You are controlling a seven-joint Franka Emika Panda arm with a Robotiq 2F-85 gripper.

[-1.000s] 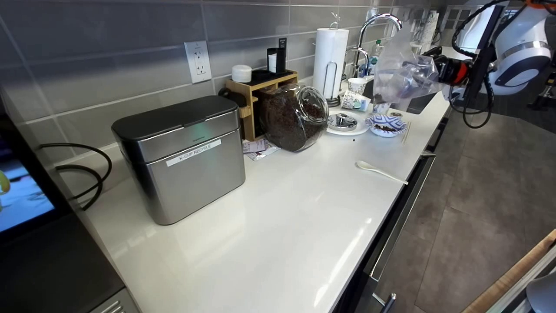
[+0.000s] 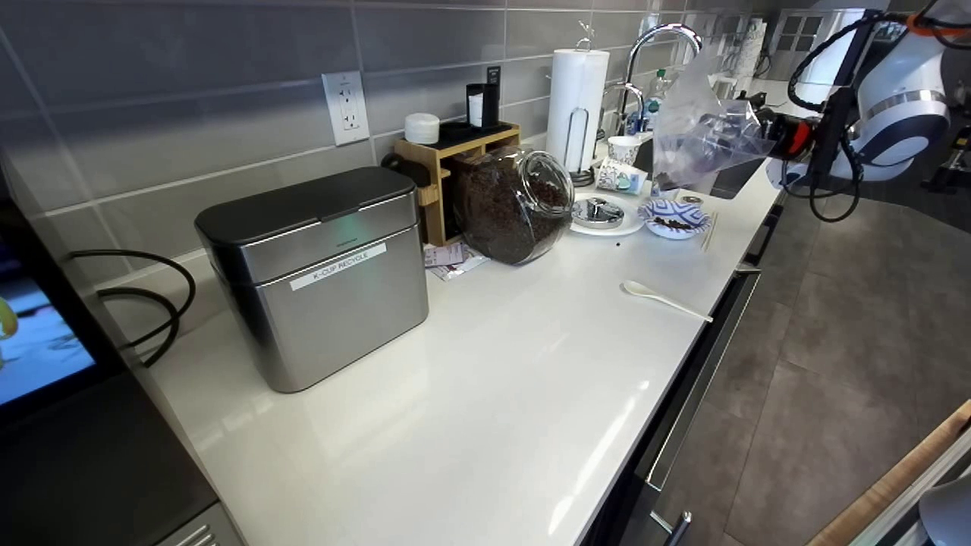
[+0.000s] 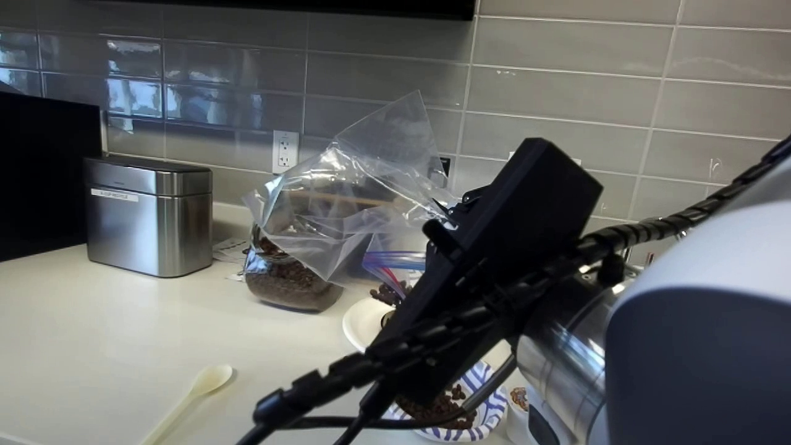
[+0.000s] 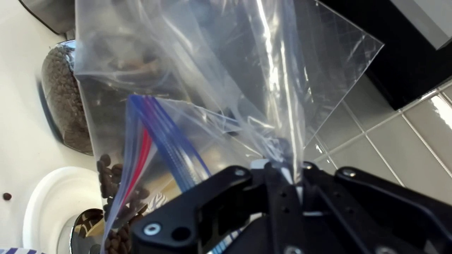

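A clear zip bag (image 2: 693,127) hangs crumpled from my gripper, whose fingers are shut on gathered plastic. Its blue and red zip strip (image 4: 163,135) shows in the wrist view, and dark beans (image 4: 114,186) appear at the bag's lower edge there; whether they lie inside or behind it I cannot tell. In exterior view 2 the bag (image 3: 348,200) is in front of a glass jar of coffee beans (image 3: 289,282). That jar (image 2: 514,205) lies tilted on the counter, its round mouth facing right.
A blue-and-white bowl (image 2: 674,218) with dark bits and a white plate bearing a metal lid (image 2: 598,212) stand beyond the jar. A white spoon (image 2: 664,299) lies near the counter's edge. The steel bin (image 2: 318,273) is at left, with clear counter in front of it.
My arm and gripper have shifted slightly, the gripper a little lower and to the left, with the bag still held. The jar, bowl and spoon are unmoved.
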